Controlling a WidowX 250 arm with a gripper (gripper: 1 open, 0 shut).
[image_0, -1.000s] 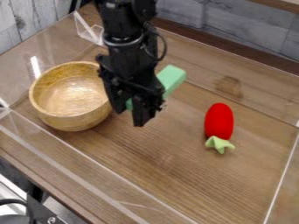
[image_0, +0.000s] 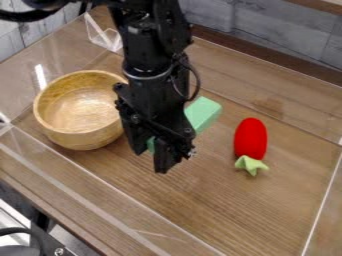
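The black robot arm reaches down from the top centre, its gripper (image_0: 163, 148) low over the wooden table in the middle. A mint-green object (image_0: 201, 115) shows just behind the gripper's right side, with a bit of green also between its dark fingers, which largely hide it. The gripper appears shut on this green object, though the exact grip is hard to see. A tan bowl (image_0: 60, 110) stands to the left. A red oval object (image_0: 250, 139) lies to the right, with a small pale-green star-shaped piece (image_0: 250, 165) at its lower end.
The table (image_0: 201, 215) is bare across the front. A wall or ledge runs along the back, and cables lie at the lower left edge.
The gripper has come slightly forward and down toward the viewer, with the green object partly behind it. The bowl and red object have not moved.
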